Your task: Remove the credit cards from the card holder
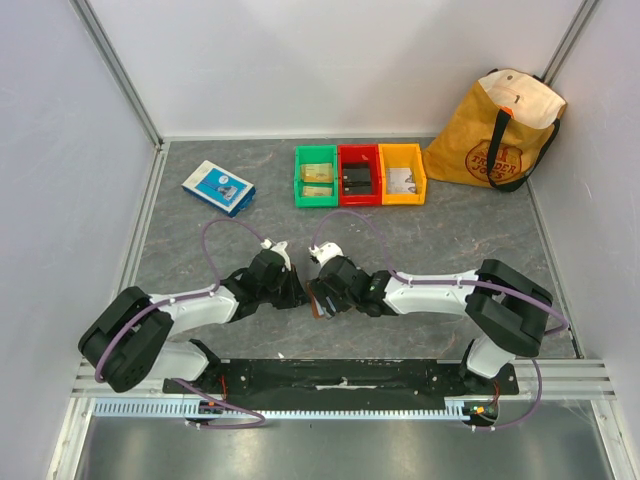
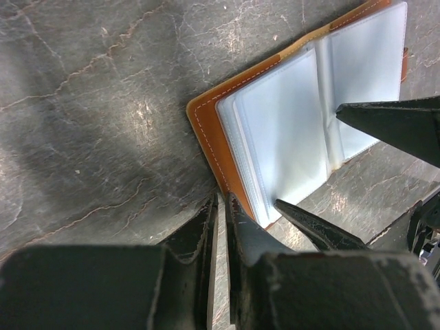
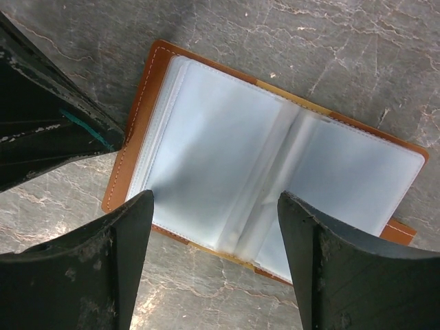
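The card holder lies open on the grey table, a brown leather cover [image 2: 206, 130] with clear plastic sleeves [image 2: 282, 124]; in the top view only a strip of the holder [image 1: 314, 303] shows between the grippers. My left gripper is shut on the brown outer edge of the cover, beside the sleeve stack. Above the sleeves, my right gripper stands open, one fingertip [image 3: 142, 203] over the left sleeves and the other over the right-hand one. Whether its fingertips touch the plastic I cannot tell. No credit card can be made out in the sleeves.
Green [image 1: 300, 190], red [image 1: 345, 197] and yellow [image 1: 415, 192] bins stand at the back with items inside. A blue-and-white box [image 1: 220, 187] lies back left, a tan bag [image 1: 470, 130] back right. The table between them and the arms is clear.
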